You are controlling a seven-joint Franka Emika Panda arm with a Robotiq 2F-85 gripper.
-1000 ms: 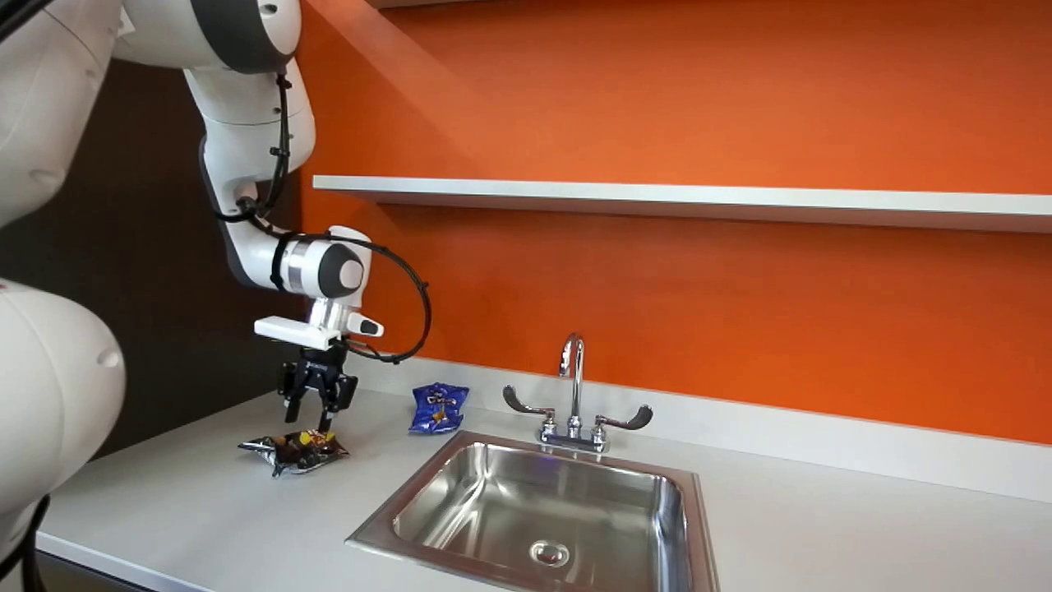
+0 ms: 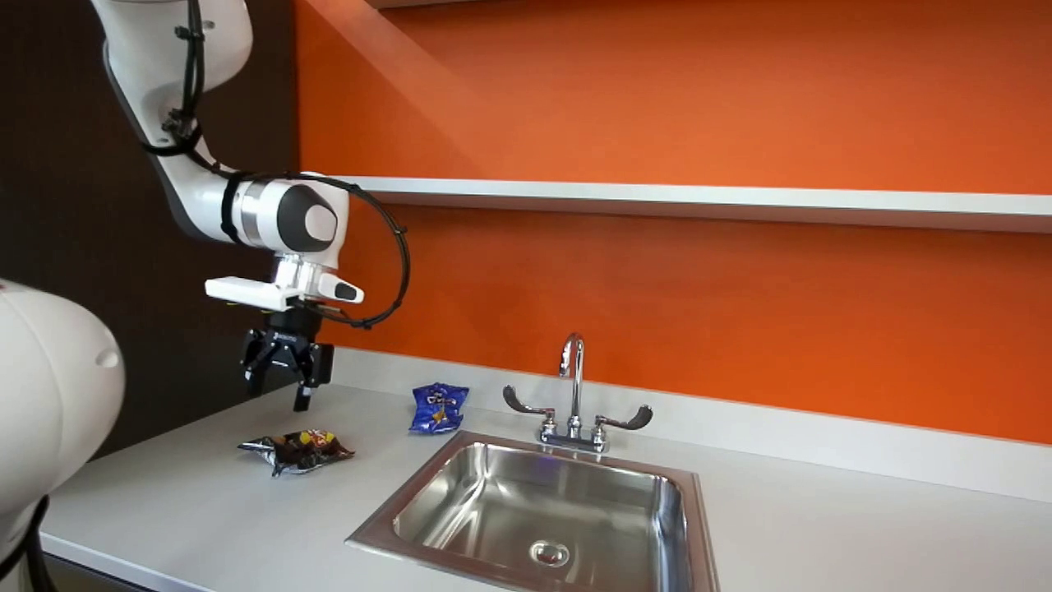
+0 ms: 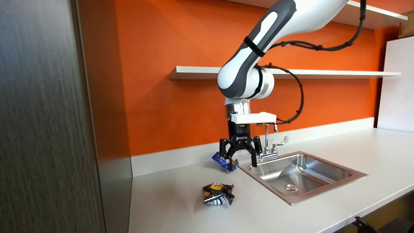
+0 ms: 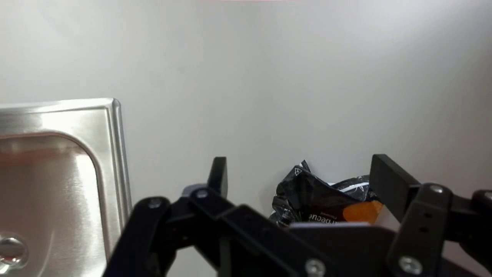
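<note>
My gripper hangs above the counter with its fingers spread and nothing between them. Below it, a black snack bag with orange print lies flat on the counter, clear of the fingers. The wrist view shows that black bag low in the frame, toward the right finger and partly hidden by the gripper's body. A blue snack bag rests near the back wall, left of the faucet. From the second exterior view, my gripper stands in front of the blue bag, and the black bag is nearer the camera.
A steel sink is set into the counter, with a faucet and two lever handles behind it. A white shelf runs along the orange wall. Dark panelling bounds the left end. Bare counter surrounds the black bag.
The arm has risen and shifted left in exterior view 1, carrying the gripper up from just above the black bag. Both bags lie in about the same places.
</note>
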